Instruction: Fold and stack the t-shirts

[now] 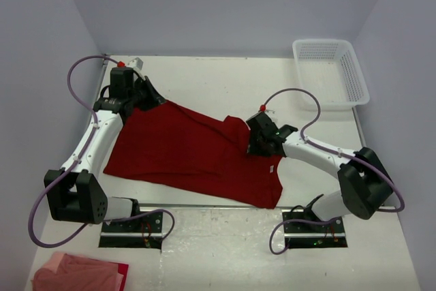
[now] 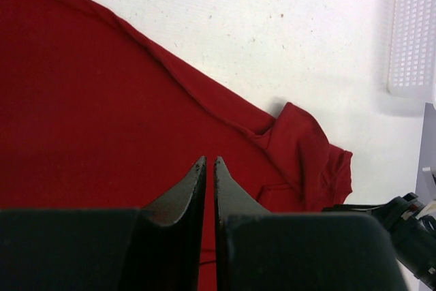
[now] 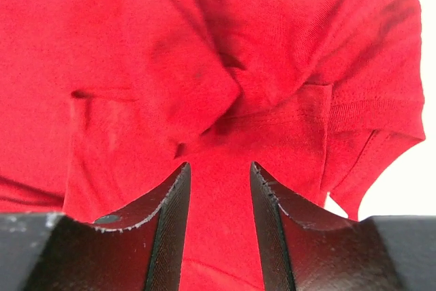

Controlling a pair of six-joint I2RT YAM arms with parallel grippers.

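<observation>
A dark red t-shirt (image 1: 174, 141) is spread over the white table, its right part bunched in loose folds (image 2: 300, 144). Over its upper left edge, my left gripper (image 1: 162, 101) has its fingertips only slightly apart, and red cloth shows between them in the left wrist view. My right gripper (image 1: 259, 151) hovers over the folded right part, with its fingers (image 3: 170, 202) wide apart. Below them the cloth lies in a pointed fold (image 3: 204, 97), a hem and a loose sleeve end; whether the fingertips touch it I cannot tell.
A white perforated basket (image 1: 363, 90) stands at the back right. Folded red and pinkish cloth (image 1: 75, 274) lies at the front left corner. The table behind the shirt (image 1: 225, 83) is bare.
</observation>
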